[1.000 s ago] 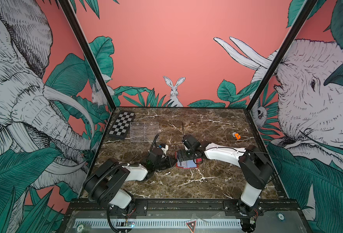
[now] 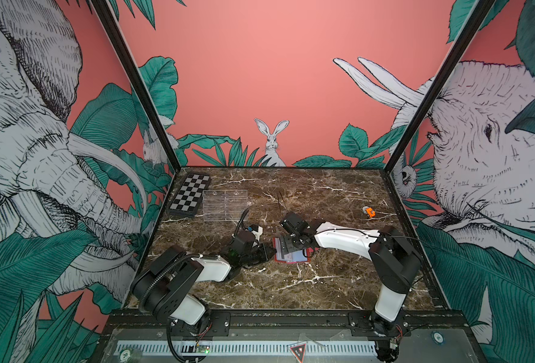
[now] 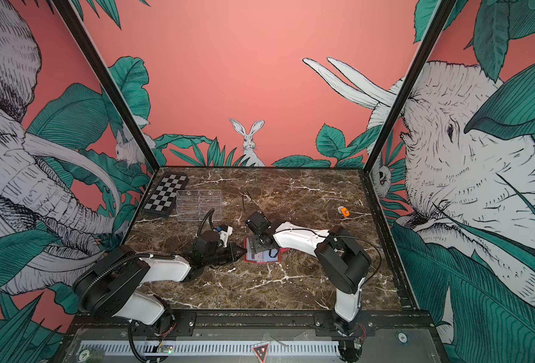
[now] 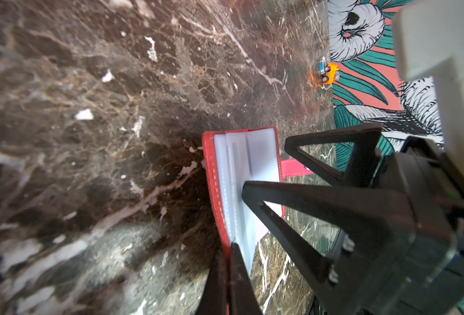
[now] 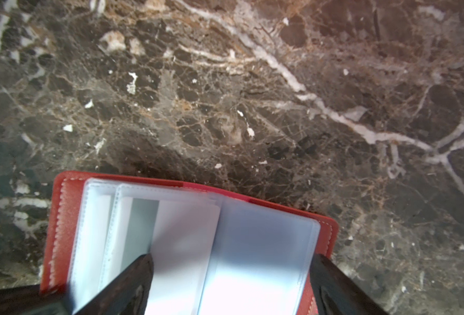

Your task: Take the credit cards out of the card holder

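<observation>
The red card holder lies spread on the marble table, its clear sleeves facing up. Inside one sleeve shows a white card with a grey band; other cards are hard to make out. At the holder's left edge my left gripper is shut, with the thin red border running in between its fingertips. Over the sleeves stands my right gripper, open, with its fingers apart on either side and nothing gripped. Whether its tips touch the plastic cannot be told.
Behind the left arm stand a clear divided tray and a black-and-white checkered board. A small orange toy car sits far right. The table's front and right are otherwise clear.
My right gripper has shifted slightly left and toward the front, over the holder. The left arm and the holder have stayed in place.
</observation>
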